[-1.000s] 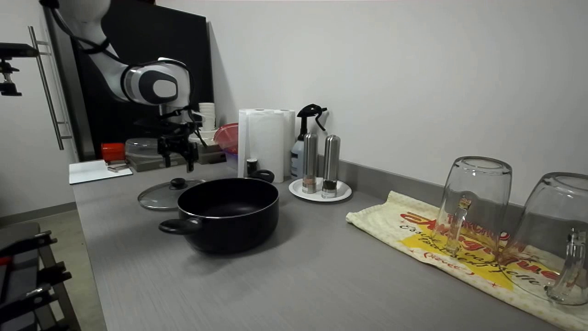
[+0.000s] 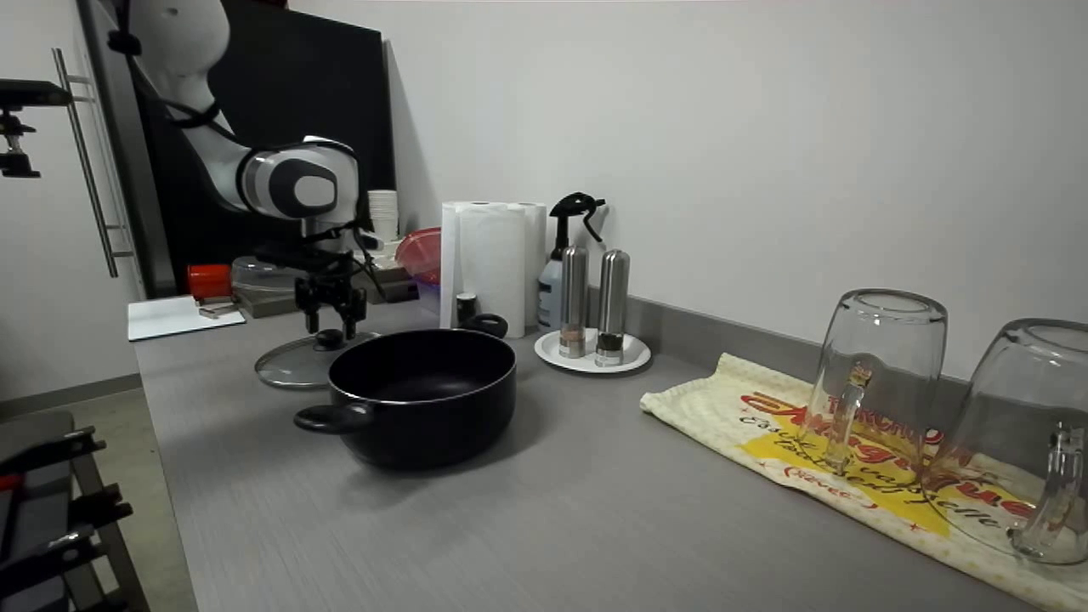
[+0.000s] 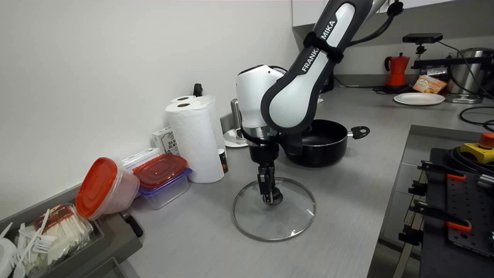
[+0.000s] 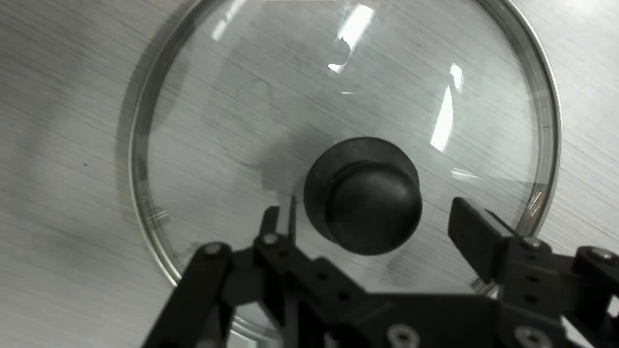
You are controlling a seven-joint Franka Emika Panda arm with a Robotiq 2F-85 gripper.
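A glass lid (image 3: 259, 217) with a metal rim lies flat on the grey counter. Its black knob (image 4: 374, 206) is centred in the wrist view, between the two fingers of my gripper as seen from above. The fingers stand apart with a gap on either side of the knob, so the gripper is open and holds nothing. In exterior view 1 the gripper (image 2: 331, 325) points down with its fingertips at about knob height. A black two-handled pot (image 2: 428, 418) stands beside the lid, uncovered and looking empty.
Paper towel rolls (image 3: 194, 139), lidded plastic tubs (image 3: 162, 185) and a cutlery tray (image 3: 60, 241) line the wall. Steel grinders (image 2: 612, 306) stand on a white plate (image 2: 637, 357). Glass mugs (image 2: 867, 377) rest upside down on a cloth (image 2: 734, 398). The front counter is clear.
My gripper has come down from above the lid to the height of its knob. Lid and pot have stayed where they were.
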